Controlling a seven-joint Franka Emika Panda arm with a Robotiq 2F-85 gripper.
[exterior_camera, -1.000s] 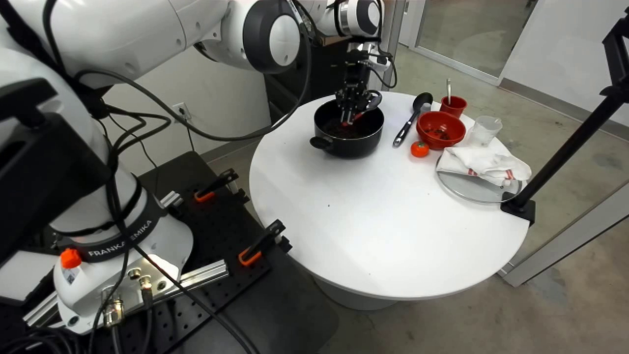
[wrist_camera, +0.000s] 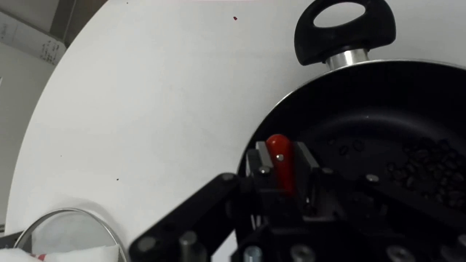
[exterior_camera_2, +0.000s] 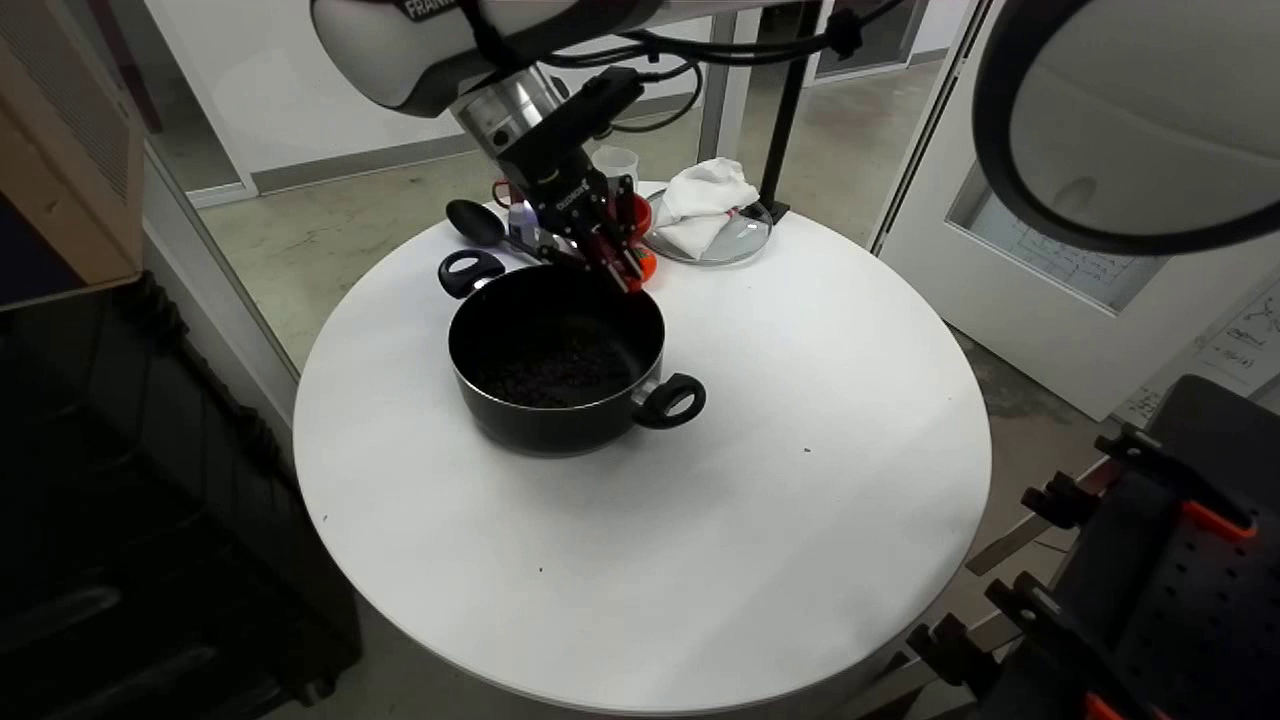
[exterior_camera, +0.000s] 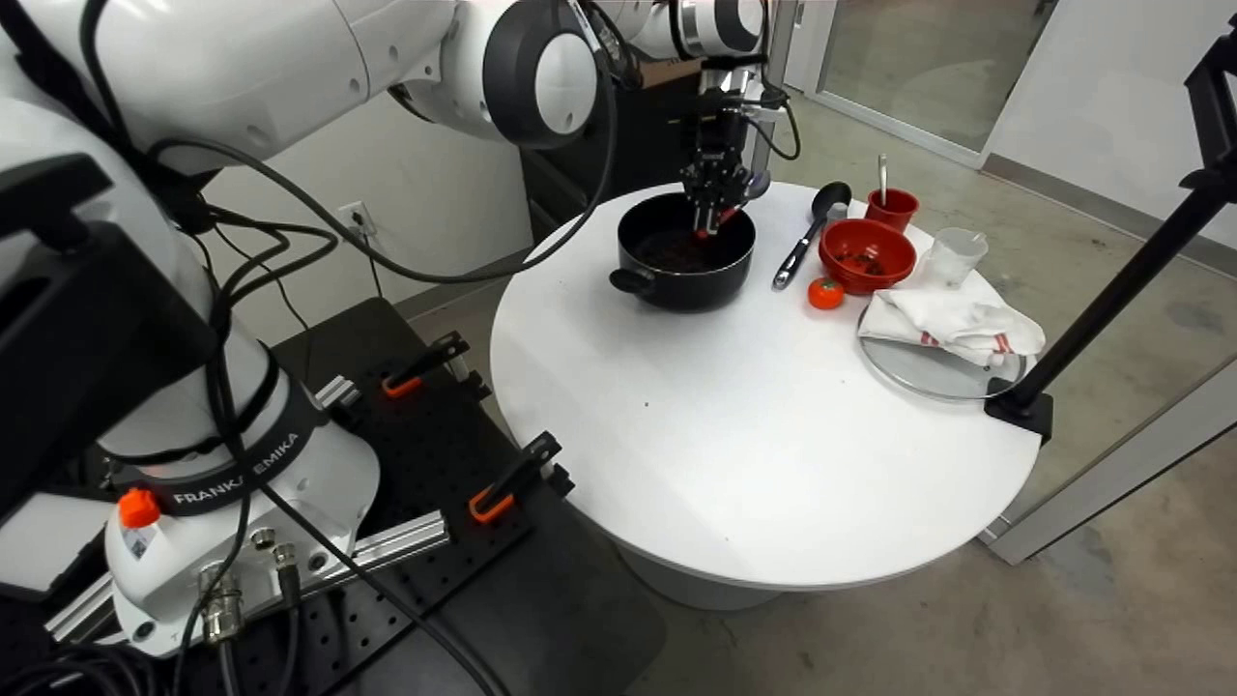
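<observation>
In the wrist view, my gripper is shut on a red handle (wrist_camera: 279,148), whose rounded end shows between the fingers. The rest of the handled object is mostly hidden; a greyish rounded part (exterior_camera: 760,184) shows beside the gripper in exterior view 1, perhaps its head. Below and beside the gripper stands a black two-handled pot (exterior_camera_2: 552,426), with dark beans (wrist_camera: 432,170) scattered over its floor. My fingertips hang over the pot's rim on the side towards the red bowl (exterior_camera: 867,249), which has some dark bits inside.
A black spoon (exterior_camera: 796,253), a tomato (exterior_camera: 825,294), a red cup (exterior_camera: 892,210) with a utensil in it and a clear cup (exterior_camera: 954,255) stand near the bowl. A white cloth (exterior_camera: 945,319) lies on a glass lid (exterior_camera: 928,373). The table's front is clear.
My gripper has risen a little and shifted right in exterior view 1, towards the pot's right side, carrying the red-handled object. The pot and the other table items stay put.
</observation>
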